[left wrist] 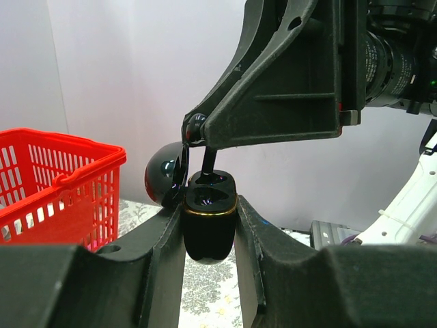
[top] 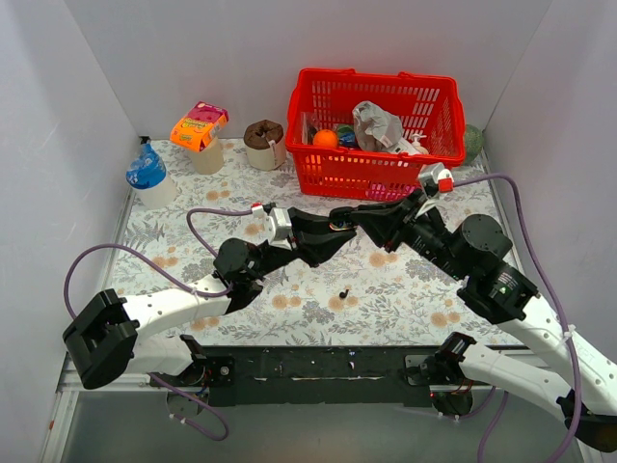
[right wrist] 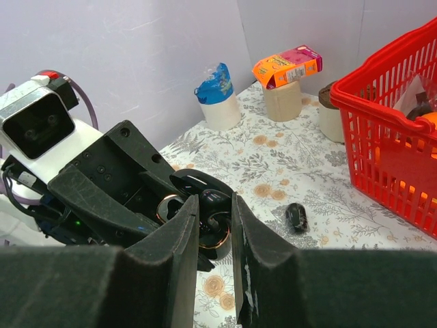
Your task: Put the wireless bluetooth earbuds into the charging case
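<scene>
Above the table my left gripper is shut on the small black charging case [left wrist: 210, 229], which has a copper-coloured rim. The case's lid [left wrist: 162, 174] stands open to one side. From the opposite side my right gripper [top: 359, 216] meets the case, its fingertips over the opening. Between the right fingers, in the right wrist view, sits a black earbud [right wrist: 214, 200] right at the open case; how deep it sits is hidden. A small black piece, seemingly the other earbud [right wrist: 296, 217], lies on the patterned tabletop, also visible in the top view.
A red basket [top: 308, 169] of mixed items stands at the back. Behind on the left are a blue-topped container [top: 154, 195], an orange box [top: 199, 127] and a brown-topped cup [top: 265, 159]. The tabletop [top: 280, 323] in front of the grippers is mostly clear.
</scene>
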